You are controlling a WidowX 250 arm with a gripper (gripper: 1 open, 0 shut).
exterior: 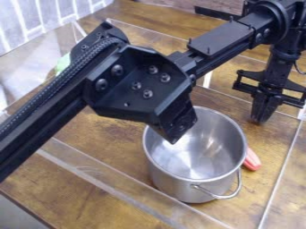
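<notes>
My gripper (pixel 262 113) hangs at the right, its black fingers drawn together just above the wooden surface, with nothing visible between them. A stainless steel pot (pixel 198 173) with a wire handle stands in the lower middle, empty as far as its inside shows. A red and pale object (pixel 251 161) lies against the pot's right side, partly hidden by it.
The black arm crosses the upper left and middle, hiding much of the surface. A green object (pixel 61 64) peeks out behind it at the left. Bare wood (pixel 72 183) lies left of the pot; a white slatted barrier stands at the top left.
</notes>
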